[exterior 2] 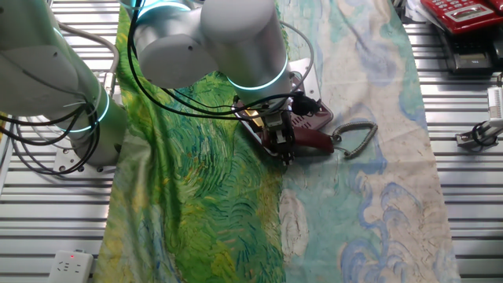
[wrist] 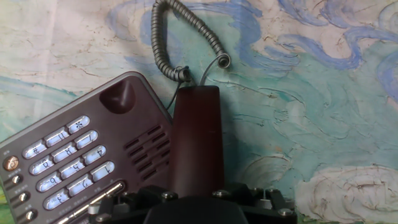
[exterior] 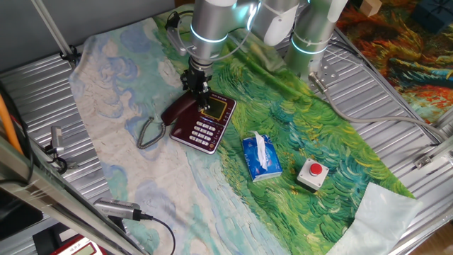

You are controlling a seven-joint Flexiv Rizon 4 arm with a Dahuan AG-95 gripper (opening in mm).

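A dark red desk phone (exterior: 203,131) lies on the painted cloth, its keypad lit in the wrist view. Its handset (wrist: 196,137) runs at an angle to the phone base (wrist: 118,106), along the base's side, with the cradle recess bare. My gripper (exterior: 201,98) is down at the handset's far end, beside the phone's screen. In the wrist view, black finger parts (wrist: 149,198) flank the handset at the bottom edge. The fingertips are hidden there, so whether they press on it does not show. A coiled cord (wrist: 163,43) trails from the handset's free end.
A blue tissue pack (exterior: 262,157) and a red-topped button box (exterior: 312,174) lie to the phone's right in exterior view 1. A pale cloth (exterior: 379,216) covers the near right corner. Open cloth lies left of the phone.
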